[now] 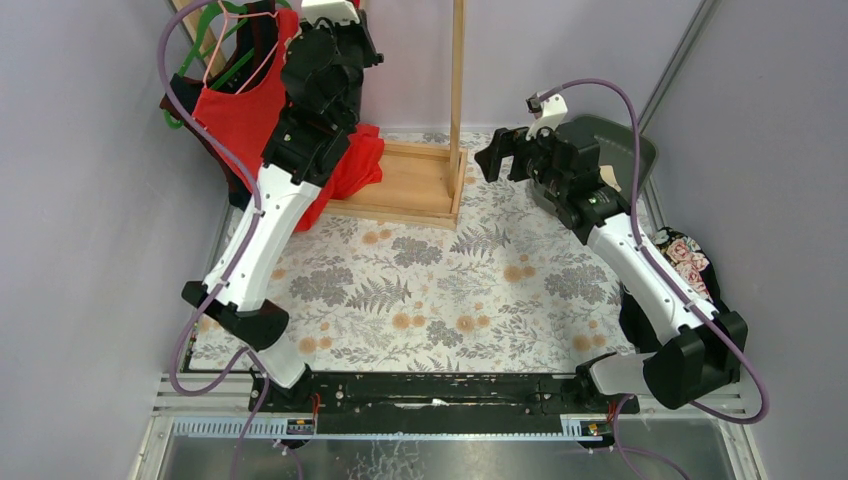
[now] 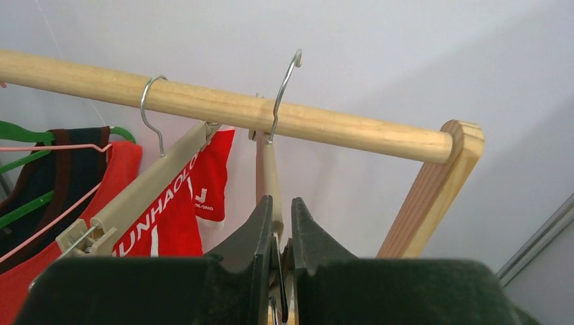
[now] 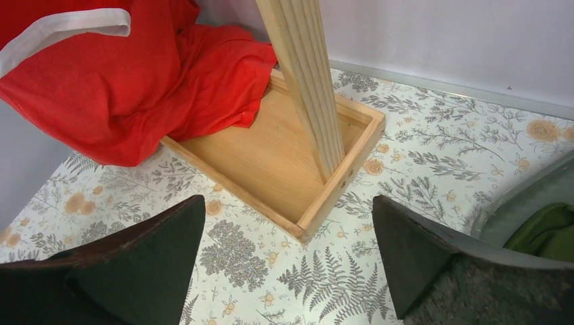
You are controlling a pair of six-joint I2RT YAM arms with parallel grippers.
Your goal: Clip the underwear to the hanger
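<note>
My left gripper is raised at the wooden rail (image 2: 365, 135), shut on a beige clip hanger (image 2: 269, 169) whose wire hook is at the rail. Another beige hanger (image 2: 156, 189) hangs left of it, beside red underwear with white lettering (image 2: 210, 183). My right gripper stands open and empty above the floral surface, facing the rack's wooden base. A grey bin (image 3: 501, 189) holds dark green cloth (image 3: 548, 233).
Red and dark garments on green and pink hangers (image 1: 240, 80) fill the rack's left. Patterned black cloth (image 1: 690, 265) lies at the right edge. The central surface (image 1: 440, 300) is clear.
</note>
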